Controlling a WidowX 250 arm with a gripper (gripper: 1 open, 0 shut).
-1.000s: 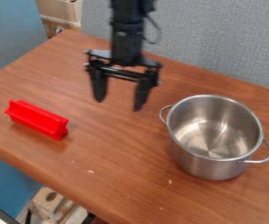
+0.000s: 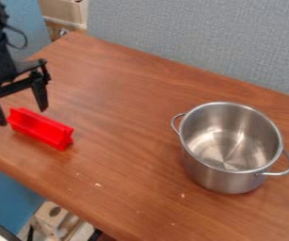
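My black gripper (image 2: pixel 20 97) is at the left edge, open, its fingers pointing down just above and beside the left end of a long red block (image 2: pixel 42 130). The block lies on the wooden table near its left edge, with nothing seen between the fingers. A steel pot (image 2: pixel 231 148) with two side handles stands upright on the right half of the table, empty inside as far as it shows.
The middle and back of the wooden table (image 2: pixel 130 85) are clear. A grey textured wall (image 2: pixel 197 38) runs behind it. Pale wooden structures show beyond the table's edges at top left and bottom left.
The gripper has moved from the back middle of the table leftward to beside the red block. The block and pot have stayed in place.
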